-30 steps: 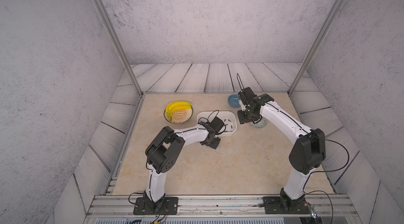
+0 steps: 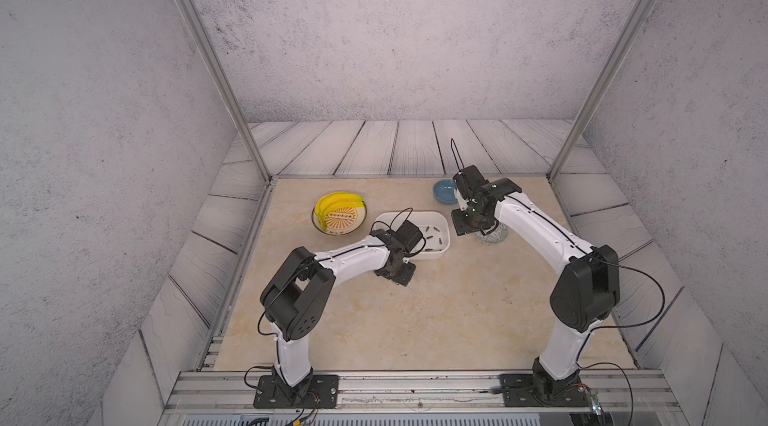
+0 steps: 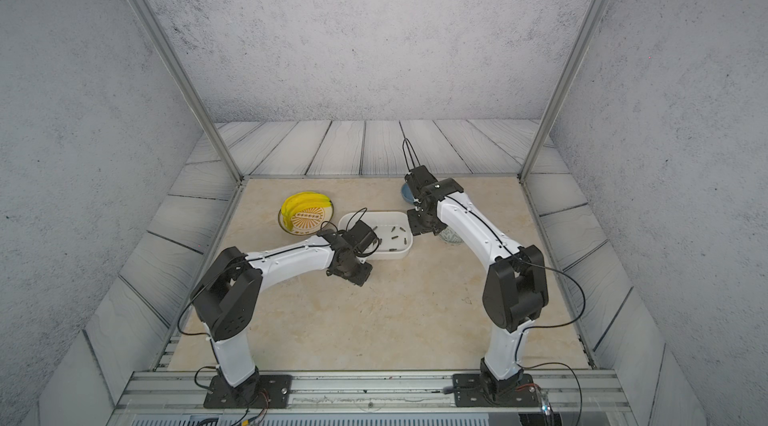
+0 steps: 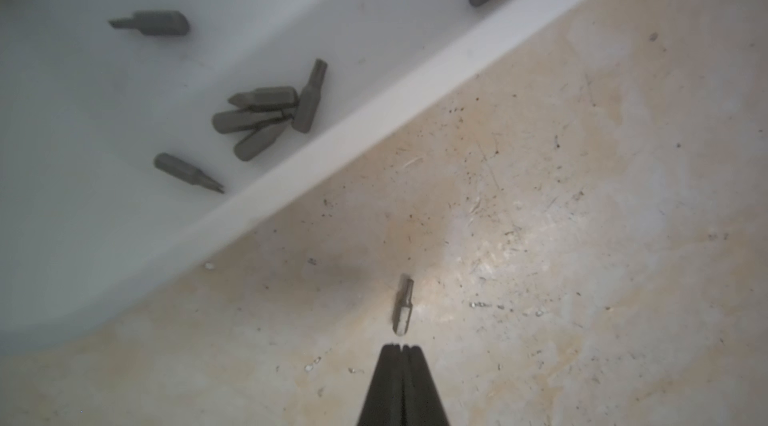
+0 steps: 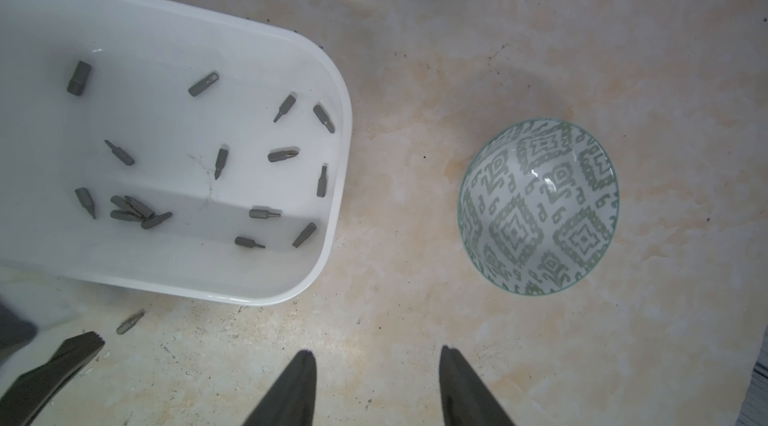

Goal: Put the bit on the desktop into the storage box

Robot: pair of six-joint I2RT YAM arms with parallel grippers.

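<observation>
A small metal screwdriver bit [image 4: 403, 307] lies on the desktop in the left wrist view, just beyond the tips of my left gripper. That gripper is shut, its fingertips together with nothing between them. The right wrist view shows the same bit [image 5: 129, 322] near the front wall of the white storage box [image 5: 345, 146], outside it. Several dark bits [image 5: 220, 162] are scattered over the box floor. My right gripper stands open to the right of the box, nothing between its fingers. From above, the left arm covers the lone bit.
A patterned bowl [image 5: 540, 206] sits right of the box, with a blue bowl [image 2: 445, 191] behind. Bananas [image 2: 339, 202] rest on a plate [image 2: 340, 229] at the back left. The desktop's front half [image 2: 432, 322] is mostly clear.
My left gripper closed its fingers without catching the small screwdriver bit on the desktop. My right arm stays in place.
</observation>
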